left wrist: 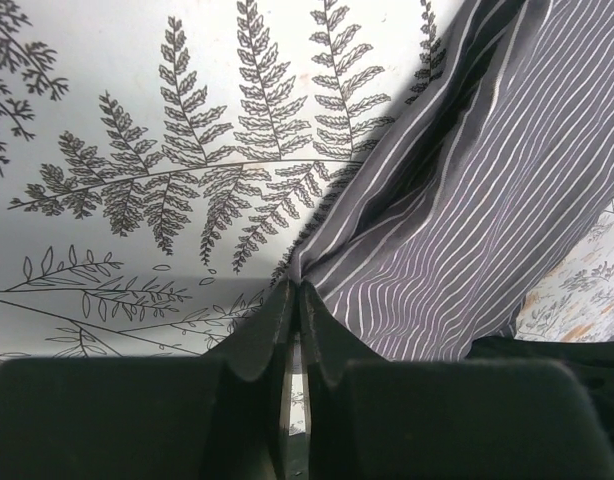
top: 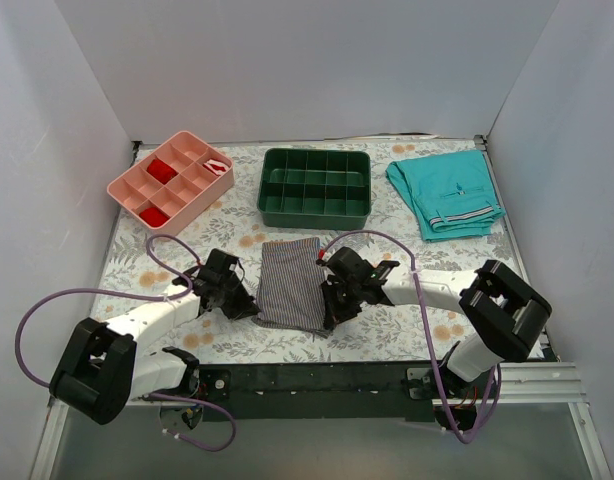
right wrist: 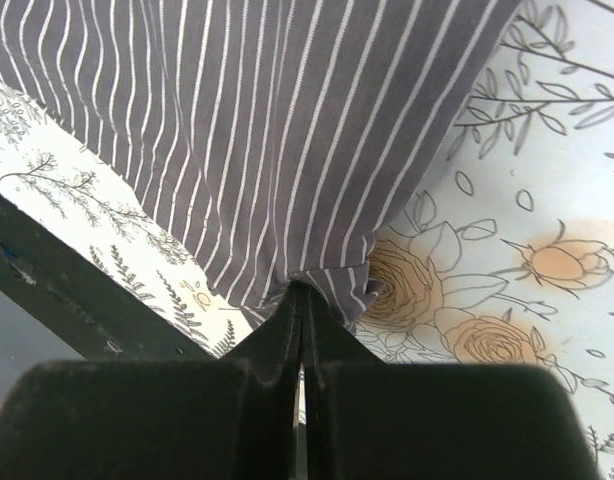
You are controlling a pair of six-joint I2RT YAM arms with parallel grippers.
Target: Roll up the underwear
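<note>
The grey underwear (top: 290, 285) with thin white stripes lies as a rough rectangle between my two arms in the top view. At its near left corner, my left gripper is shut on a pinch of the cloth, whose folded edge opens into a dark gap farther up. My right gripper is shut at the near right corner, with its tips against a bunched fold; a thin bit of the cloth appears to be caught between them. Both arms partly cover the near corners from above.
A green divided box (top: 315, 217), empty, stands behind the underwear. The pink divided box (top: 119, 192) at the back left holds red items (top: 161, 170). Folded teal cloth (top: 442, 190) lies at the back right. The table's front edge is close to the underwear.
</note>
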